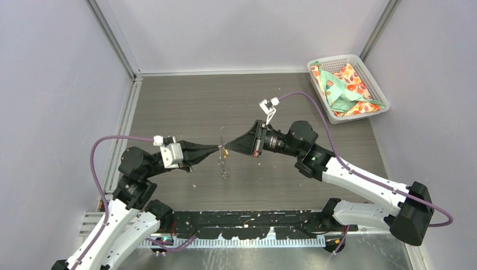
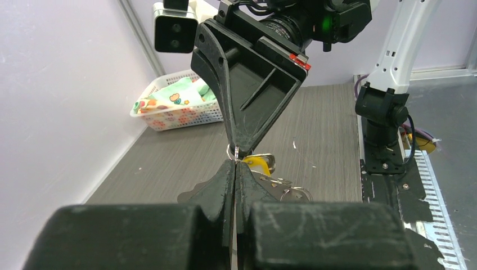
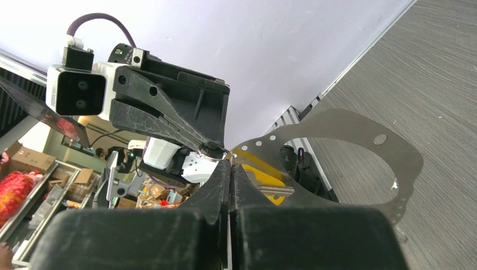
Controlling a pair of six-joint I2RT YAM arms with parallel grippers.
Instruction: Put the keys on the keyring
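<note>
My left gripper and right gripper face each other, tip to tip, above the table; both are shut. A small thin keyring shows at the left fingertips in the right wrist view, its wire pinched there. Whether the right fingertips also pinch something thin is hard to tell. Just beneath the tips hang a flat grey metal plate with a large opening and a yellow-coated key piece. Other silver key parts show beside it in the left wrist view. The fingers partly hide where these pieces join the ring.
A white basket with patterned cloths stands at the back right. The brown tabletop around the arms is clear. A black-and-white ruled strip runs along the front edge.
</note>
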